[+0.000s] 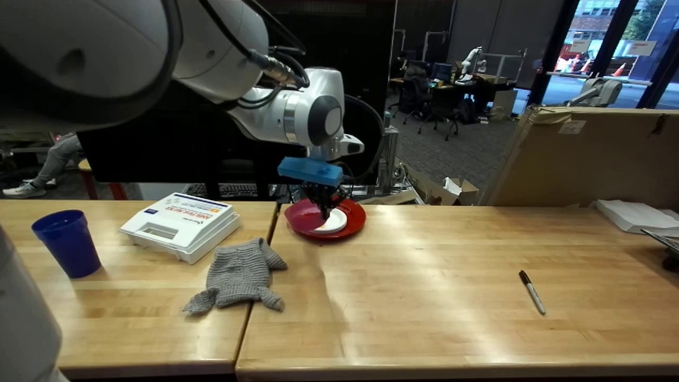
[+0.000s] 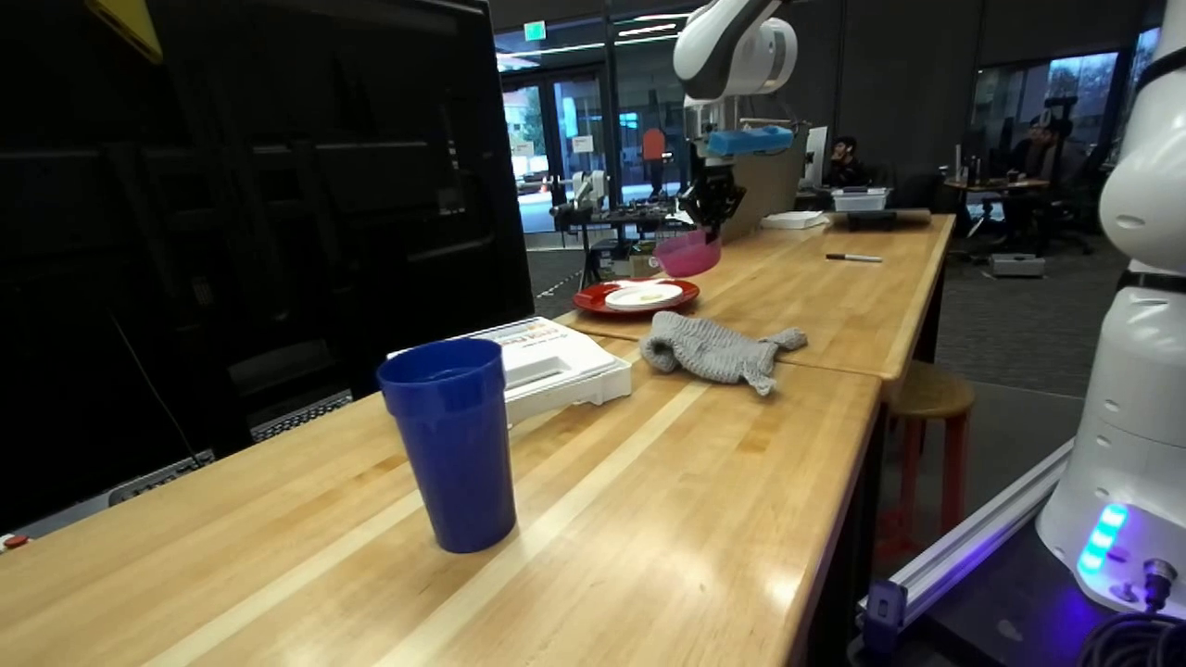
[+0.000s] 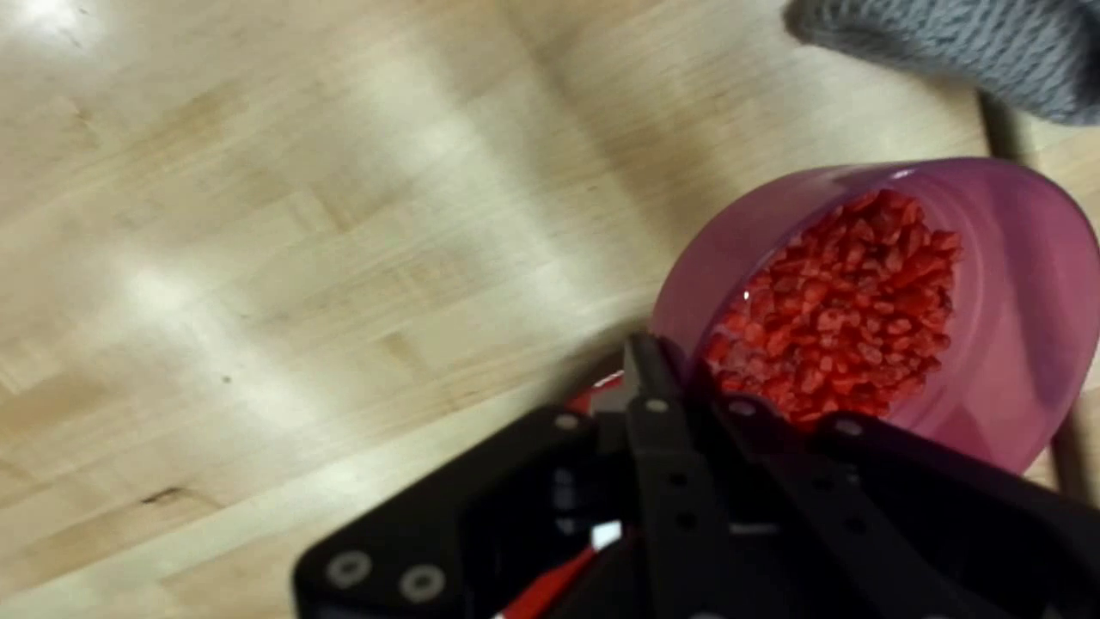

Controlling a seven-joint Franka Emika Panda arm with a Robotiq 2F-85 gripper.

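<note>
A translucent pink bowl holds a heap of small red pieces, seen in the wrist view. My gripper is shut on the near rim of this bowl. Exterior view 2 shows the pink bowl tilted and hanging in the air from the gripper. A red plate with a small white dish on it stands at the table's far edge. From exterior view 1, the bowl covers the plate's left part; how high above it is hard to tell there.
Left of the plate lie a white first-aid case and a grey knitted toy. A blue cup stands farther left. A black marker lies on the right, where most of the table is bare.
</note>
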